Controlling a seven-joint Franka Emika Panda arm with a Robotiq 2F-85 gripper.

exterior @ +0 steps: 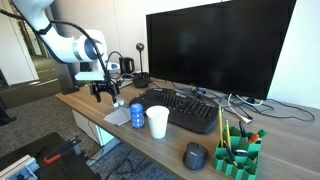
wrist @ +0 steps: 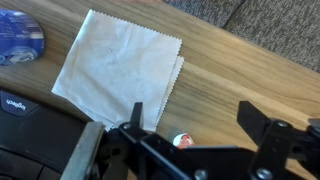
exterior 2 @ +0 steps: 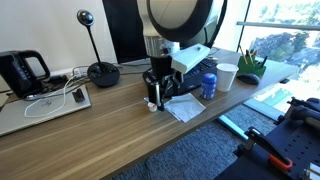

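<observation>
My gripper is open, its two black fingers (wrist: 264, 138) well apart, with bare wood showing between their tips. In exterior view 2 the gripper (exterior 2: 155, 94) is low over the left part of the desk. A small white object with some red (wrist: 183, 141) lies below the gap, partly hidden by the gripper; what it is I cannot tell. The folded white cloth (wrist: 118, 66) rests flat on the desk beside the gripper. Past the cloth is the blue can (wrist: 18, 38), which stands upright in exterior view 1.
A white cup (exterior: 158, 122), black keyboard (exterior: 180, 108), mouse (exterior: 195, 156) and green pen holder (exterior: 238, 153) occupy the desk's other side, before a monitor (exterior: 220, 48). A kettle (exterior 2: 32, 66) stands at the far left. Bare wood (exterior 2: 80, 135) lies between.
</observation>
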